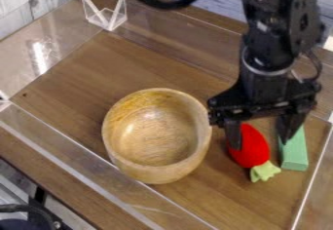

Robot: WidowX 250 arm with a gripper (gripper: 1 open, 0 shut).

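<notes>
The black gripper (260, 115) hangs at the right, open, its fingers reaching down over a red vegetable-like object (248, 149) with a pale green end. A wooden bowl (156, 156) sits to the left of them, empty. A green block (294, 151) lies to the right of the red object, partly hidden by the gripper.
Bare wooden floor (104, 73) fills the upper left and middle. Clear low walls edge the workspace, and a clear holder (104, 15) stands at the top left.
</notes>
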